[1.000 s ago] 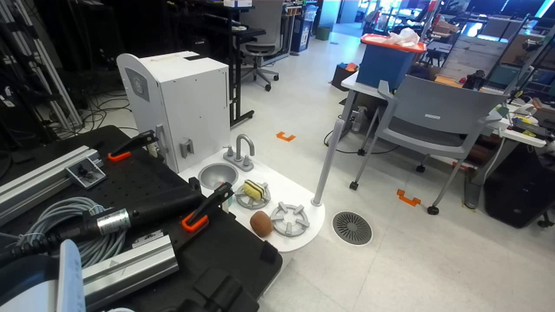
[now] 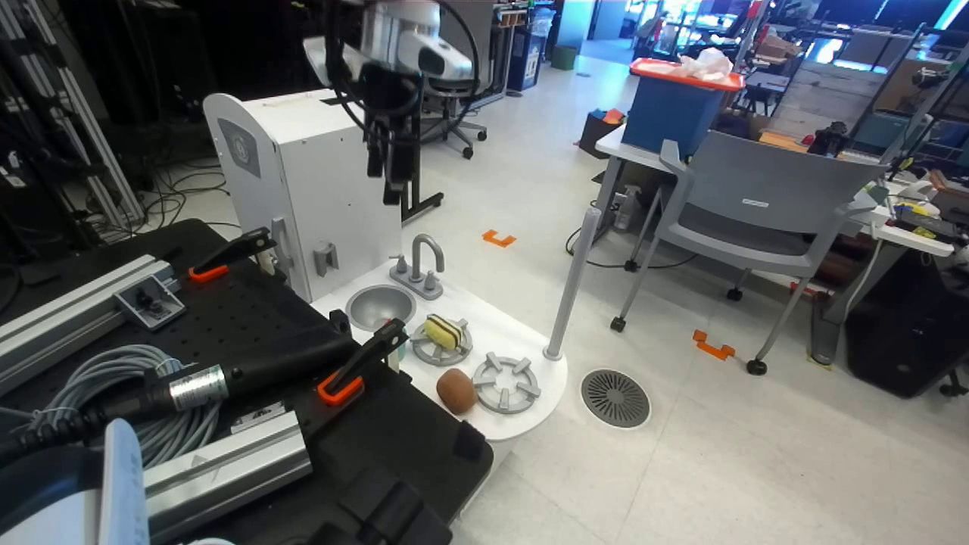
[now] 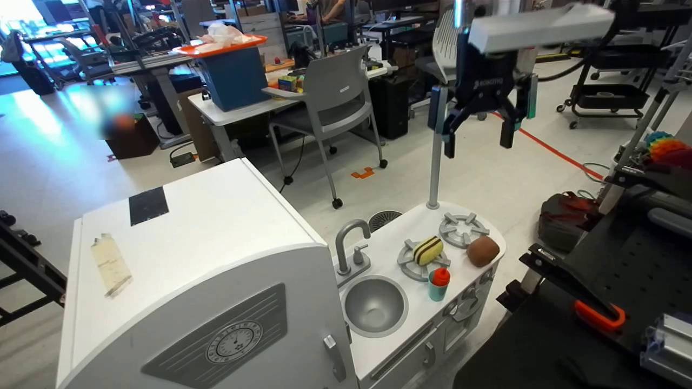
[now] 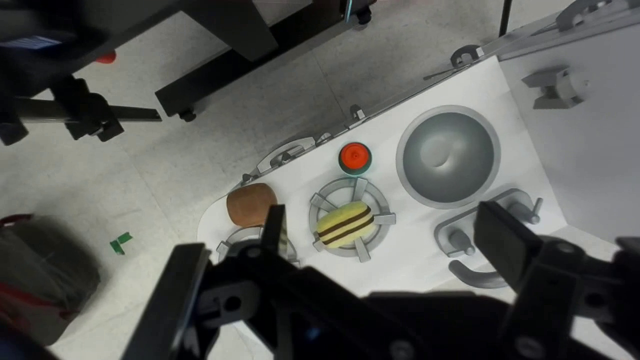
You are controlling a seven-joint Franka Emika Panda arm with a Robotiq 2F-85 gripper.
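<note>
High above the toy kitchen counter hangs my gripper [image 3: 478,149], its fingers spread wide with nothing between them. A yellow plush piece with dark stripes [image 3: 428,250] rests on the burner nearer the sink. Beside the other burner sits a brown rounded object [image 3: 483,252]. Near the counter's front edge stands a small teal cup with a red top [image 3: 438,284]. The grey sink bowl [image 4: 448,157] looks empty. In the wrist view the striped piece [image 4: 345,224] shows between the two fingers, far below them; the brown object [image 4: 251,204] is beyond the left finger.
A tall white cabinet [image 2: 336,182] borders the sink end, and a curved grey faucet [image 2: 427,254] rises behind the sink. A grey post [image 2: 572,286] stands at the counter's far end. The black table [image 2: 381,454] with orange-tipped clamps lies along the front.
My arm and gripper have come into exterior view 1 at the top, above the cabinet side. The objects on the counter have not moved.
</note>
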